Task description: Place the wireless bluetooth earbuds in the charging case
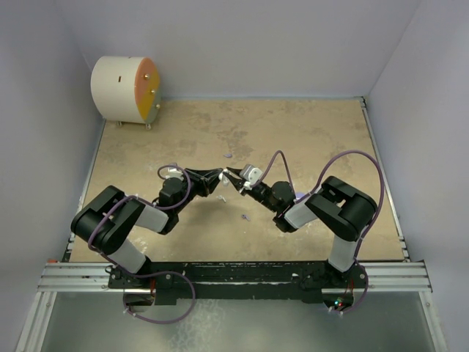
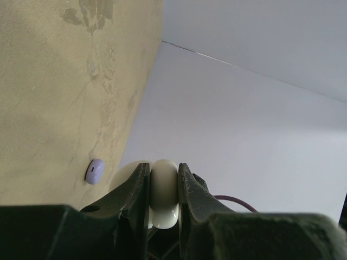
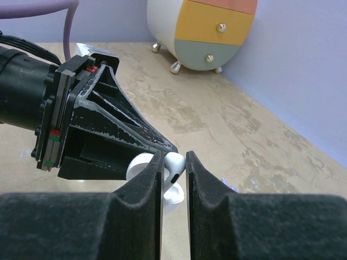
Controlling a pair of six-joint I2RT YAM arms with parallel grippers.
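Observation:
The white charging case (image 2: 164, 187) is gripped by my left gripper, its fingers shut on it; a rounded white part (image 2: 127, 173), probably its lid, shows behind. In the right wrist view, a white earbud (image 3: 174, 161) with a dark oval spot sits between the shut fingers of my right gripper. The white case (image 3: 139, 164) lies right behind the earbud there, held by the left gripper. From above, both grippers meet tip to tip over the table's middle. Whether the earbud touches or enters its slot is hidden.
Small lavender pieces (image 1: 245, 217) lie scattered on the tan table (image 1: 293, 125), another (image 1: 228, 155) beyond the grippers. A small white piece (image 1: 222, 198) rests just in front of them. A cream cylinder with coloured end (image 1: 117, 88) stands back left. The back right is clear.

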